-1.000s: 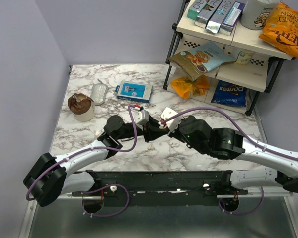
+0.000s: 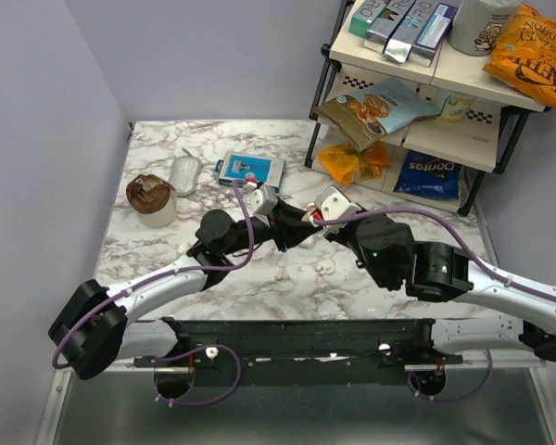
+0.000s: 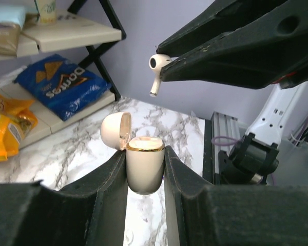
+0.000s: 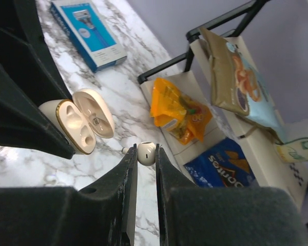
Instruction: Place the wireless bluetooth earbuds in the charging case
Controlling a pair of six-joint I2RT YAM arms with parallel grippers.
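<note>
In the left wrist view my left gripper is shut on the small white charging case (image 3: 145, 174), whose lid (image 3: 113, 130) stands open. Above the case, apart from it, a white earbud (image 3: 156, 66) points its stem downward from the fingertips of the right gripper. The right wrist view shows this right gripper shut on the earbud (image 4: 146, 152). There, the case (image 4: 74, 125) lies to the left with its hollows facing the earbud; at least one looks empty. From the top both grippers meet above the table, hiding case and earbud.
A blue-and-white box (image 2: 250, 171), a silver pouch (image 2: 184, 173) and a brown-topped container (image 2: 151, 199) stand on the marble table's far left. The snack-filled shelf (image 2: 459, 139) rises at the back right. Small white bits (image 2: 281, 275) lie on the table below the grippers.
Both grippers have shifted slightly to the right and toward the back in the top view, the right arm moving more.
</note>
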